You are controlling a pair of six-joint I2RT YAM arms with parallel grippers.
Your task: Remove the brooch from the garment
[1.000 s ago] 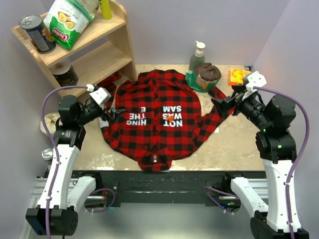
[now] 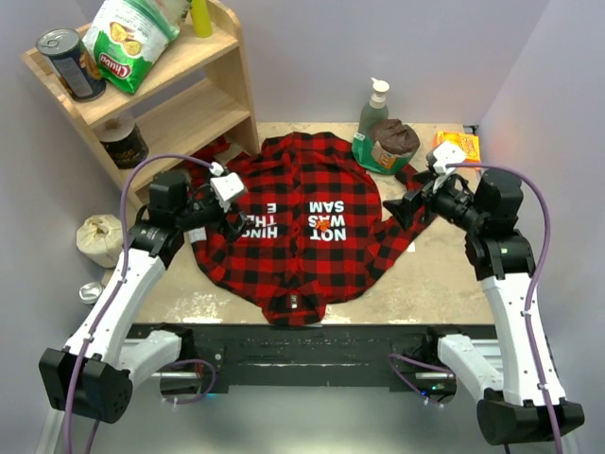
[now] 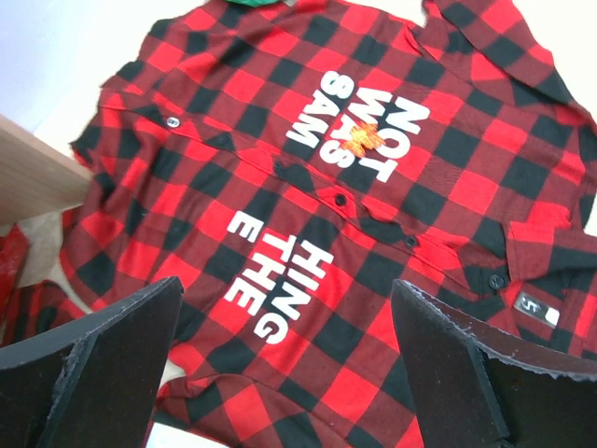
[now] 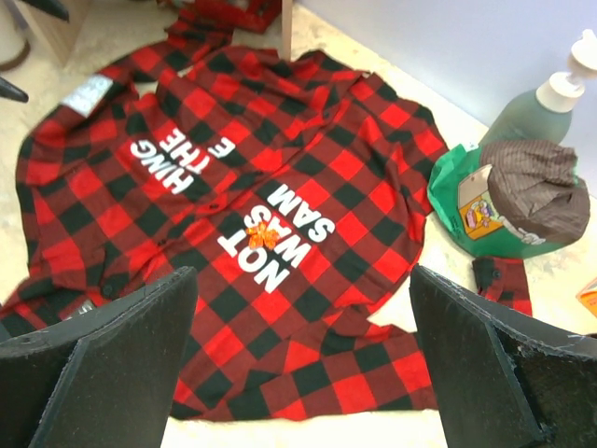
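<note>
A red and black checked shirt [image 2: 274, 189] with white lettering lies spread on the table, its collar toward the front edge. An orange brooch [image 2: 323, 225] sits among the white words on the shirt's right half; the left wrist view shows the brooch [image 3: 363, 140] flat on the cloth, and the right wrist view shows the brooch [image 4: 264, 234] too. My left gripper [image 2: 236, 227] stands open above the shirt's left side, well short of the brooch. Over the right sleeve hangs my right gripper [image 2: 395, 212], open and empty, with the brooch off to its left.
A green bag with a brown top [image 2: 388, 148] and a pump bottle [image 2: 374, 109] stand behind the shirt at the right. The wooden shelf [image 2: 194, 113] rises at the back left. An orange packet [image 2: 458, 145] lies back right. Bare table [image 2: 440, 284] shows at front right.
My left gripper has moved right and slightly toward the front, over the shirt. The right arm has shifted left, bringing its gripper nearer the shirt's middle. Shirt and brooch have stayed put.
</note>
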